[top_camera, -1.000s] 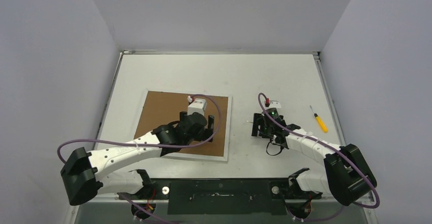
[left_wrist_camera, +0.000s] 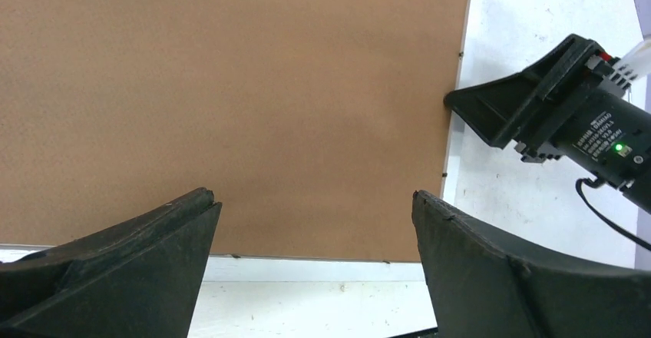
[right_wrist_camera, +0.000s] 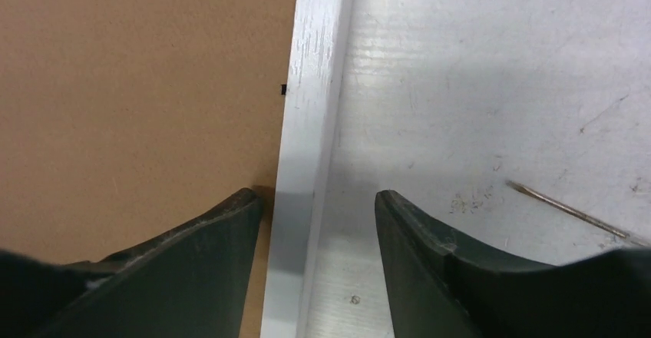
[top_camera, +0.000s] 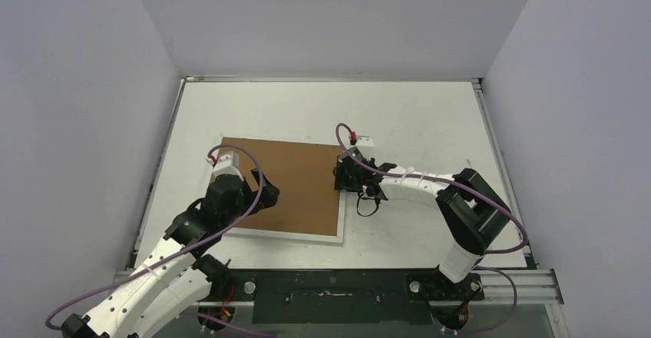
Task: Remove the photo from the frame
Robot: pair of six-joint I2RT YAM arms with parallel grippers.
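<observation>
The frame lies back up, a brown board (top_camera: 299,184) inside a white border (top_camera: 292,236), with small dark tabs along its edge in the wrist views. My left gripper is open over the board's left part, nothing between its fingers. My right gripper is part open over the frame's right border (right_wrist_camera: 307,61): one fingertip by the board's edge, the other above the white table. Whether it touches the border I cannot tell.
A thin metal rod (right_wrist_camera: 568,206) lies right of the frame. The table (top_camera: 322,107) is clear at the back. Walls stand at both sides.
My left gripper has moved left across the board. My right gripper has moved left and toward the back, onto the frame's right edge.
</observation>
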